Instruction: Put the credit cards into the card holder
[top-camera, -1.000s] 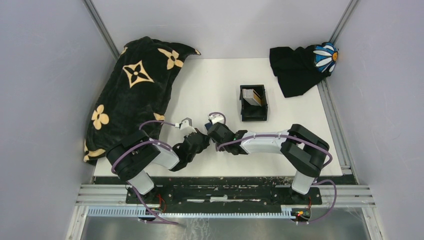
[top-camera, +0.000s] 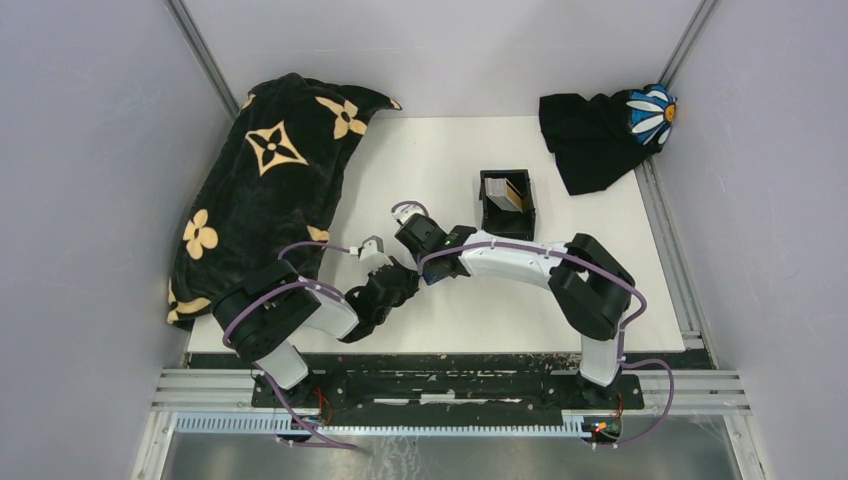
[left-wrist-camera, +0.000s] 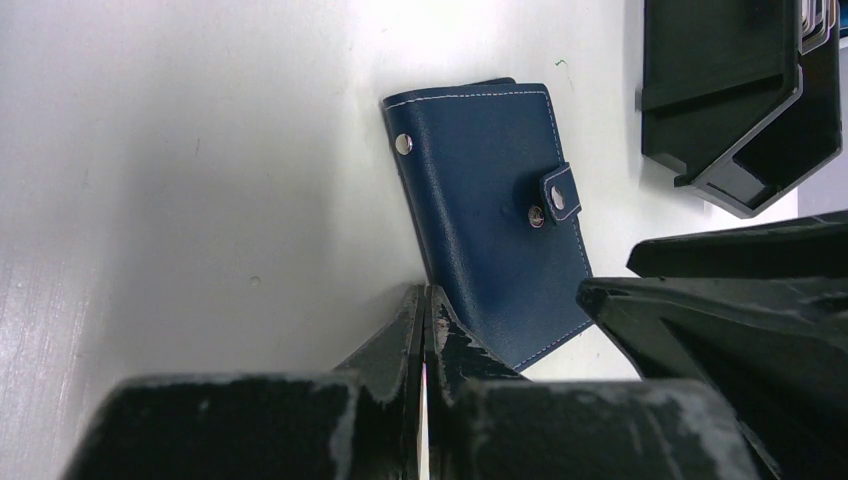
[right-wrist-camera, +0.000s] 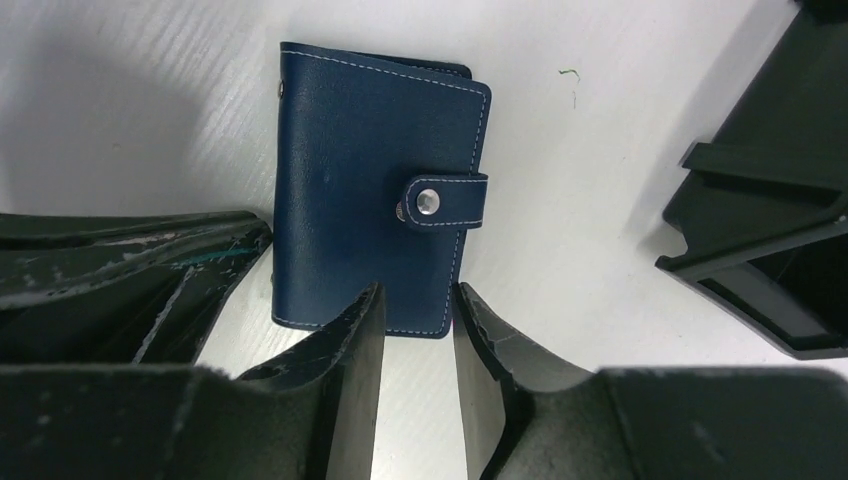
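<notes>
The navy card holder (right-wrist-camera: 350, 180) lies on the table, its snap strap unfastened, at the centre of the right wrist view; in the top view the arms mostly cover it. My left gripper is shut with its tips against the spine; whatever is between them is hidden. Spread apart over the holder's lower end, the right gripper is open and grips nothing. A stack of cards (top-camera: 503, 195) leans inside a black tray (top-camera: 508, 236), and a few card edges (left-wrist-camera: 820, 20) show in the left wrist view's upper right corner.
A black patterned cushion (top-camera: 265, 190) fills the left side. Black cloth with a blue flower (top-camera: 600, 140) lies at the back right. Bare table (top-camera: 420, 150) is free between the cushion and the tray.
The right arm swung left and farther from the front edge, with its gripper now over the card holder. The left arm stays still.
</notes>
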